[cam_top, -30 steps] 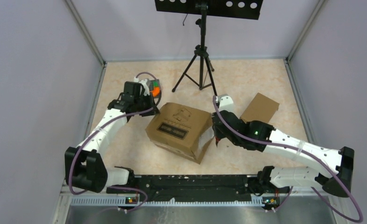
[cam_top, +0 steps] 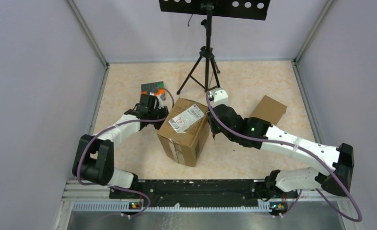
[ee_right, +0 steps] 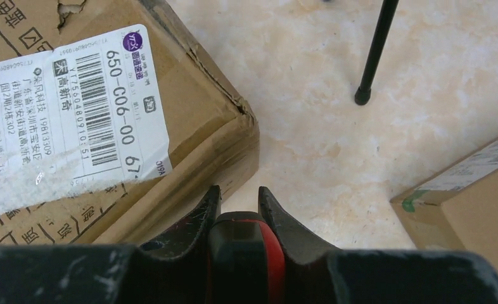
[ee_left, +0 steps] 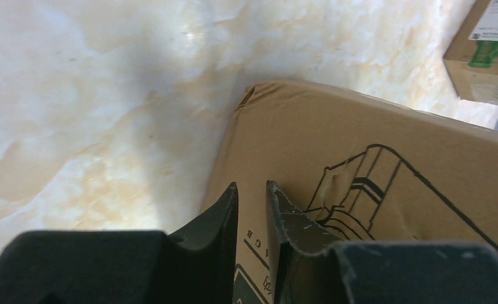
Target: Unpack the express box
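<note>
The cardboard express box [cam_top: 184,136] stands on the table between my arms, slightly slanted, its shipping label [ee_right: 94,107] facing up. At its left side is my left gripper [cam_top: 163,116]; in the left wrist view its fingers [ee_left: 224,215] are close together, leaving a narrow gap where printed cardboard shows. Whether they pinch any cardboard, I cannot tell. My right gripper is shut on a black-and-red tool [ee_right: 237,244], beside the box's edge at the right. The tool's tip is hidden in the right wrist view.
Toward the right stands a second brown box [cam_top: 269,110] with green tape [ee_right: 408,204]. A black tripod stand [cam_top: 207,57] rises at the back. Behind my left gripper lies a grey-and-orange item [cam_top: 153,88]. Bare table shows at the front right.
The box has turned from its printed side up to its label up, and my left gripper has shifted right. My right gripper has moved left, up to the box.
</note>
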